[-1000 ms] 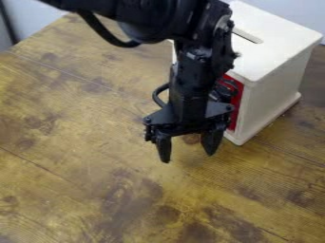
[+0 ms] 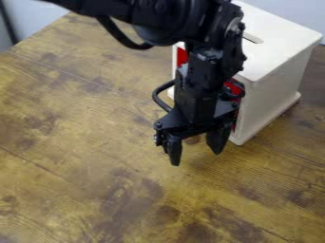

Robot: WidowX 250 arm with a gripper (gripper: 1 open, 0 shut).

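A black robot arm reaches down from the top of the view, its gripper (image 2: 196,148) hanging open low over the wooden tabletop, with two fingers apart. Behind it stands a white box (image 2: 269,76) with a slot in its top and a red front face (image 2: 181,59), mostly hidden by the arm. I cannot tell what, if anything, lies behind the fingers at the foot of the box.
The wooden surface (image 2: 76,161) is clear to the left and in front. A pale wall edge shows at the top left and behind the box at the top right.
The gripper has shifted slightly right, and the arm above it has tilted a little. More of the box's red front shows at its upper left. The box has not moved.
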